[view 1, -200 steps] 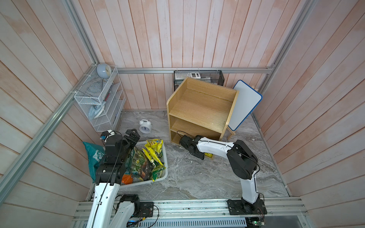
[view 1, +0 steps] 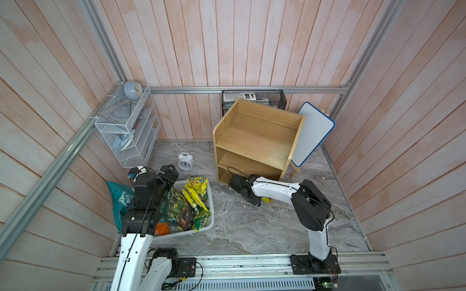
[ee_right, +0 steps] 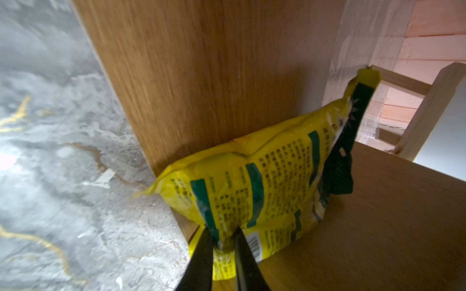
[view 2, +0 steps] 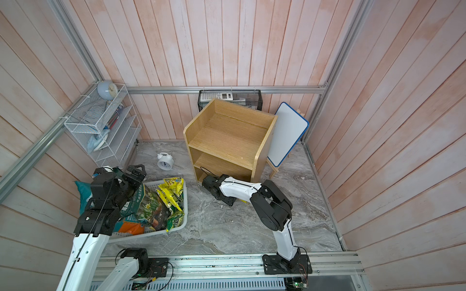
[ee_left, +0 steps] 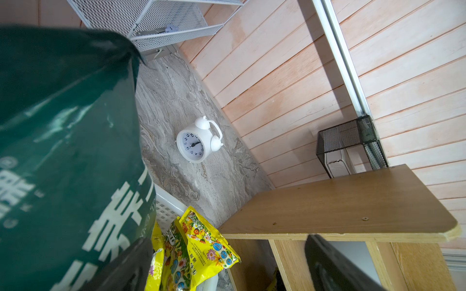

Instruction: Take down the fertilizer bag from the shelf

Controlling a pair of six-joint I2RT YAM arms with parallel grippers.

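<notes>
In the right wrist view a yellow fertilizer bag [ee_right: 271, 174] with green stripes lies at the wooden shelf's lower board [ee_right: 398, 218]. The fingertips of my right gripper are at the bag's near part, blurred; whether they grip it is unclear. In the top views the right gripper [view 1: 247, 191] is at the front of the wooden shelf [view 1: 257, 135], mostly hiding the bag. My left gripper stands open above the white basket [view 1: 210, 211] full of bags, beside a large dark green bag [ee_left: 68, 145].
A white clock [view 1: 185, 162] sits behind the basket. A wire rack [view 1: 127, 123] stands at the back left, a whiteboard [view 1: 313, 133] right of the shelf. The stone floor in front of the shelf is mostly clear.
The right arm shifted slightly toward the near side at the shelf front. The left arm has not visibly moved.
</notes>
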